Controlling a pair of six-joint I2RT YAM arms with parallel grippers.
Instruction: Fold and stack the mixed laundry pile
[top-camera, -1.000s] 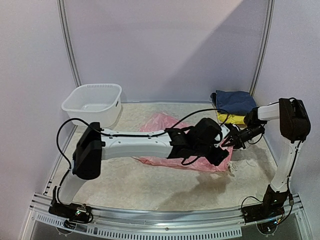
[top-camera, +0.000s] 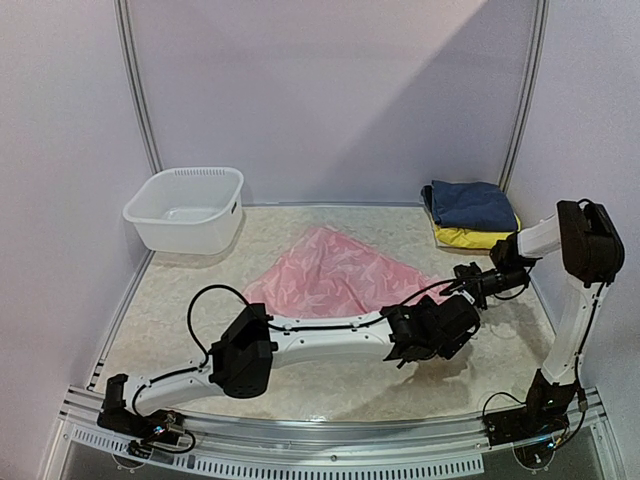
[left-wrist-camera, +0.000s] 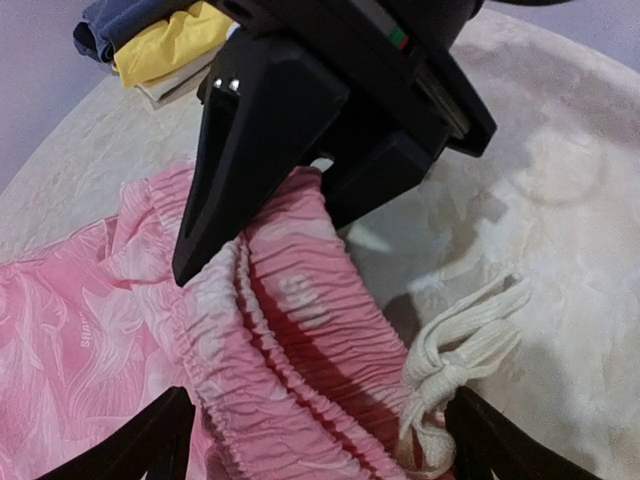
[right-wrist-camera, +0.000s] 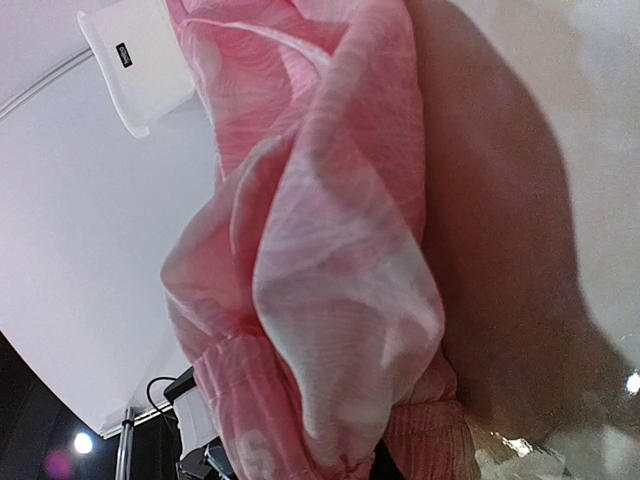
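Observation:
A pink garment (top-camera: 340, 270) lies spread mid-table, its right end bunched beneath both grippers. In the left wrist view its ribbed band and a white drawstring (left-wrist-camera: 440, 360) show. My left gripper (top-camera: 440, 345) is low at that end, open, its fingertips (left-wrist-camera: 145, 445) either side of the band and cord. My right gripper (top-camera: 465, 285) is shut on the garment's bunched edge, just beside the left one; in the right wrist view pink fabric (right-wrist-camera: 330, 250) hides its fingertips.
A folded stack of navy (top-camera: 470, 205) and yellow (top-camera: 470, 239) cloth sits back right. An empty white basket (top-camera: 185, 220) stands back left. The front of the table is clear apart from my left arm.
My left arm has come down and toward the front, to the garment's near right end. The right gripper has shifted slightly, and the cloth's right end is more bunched.

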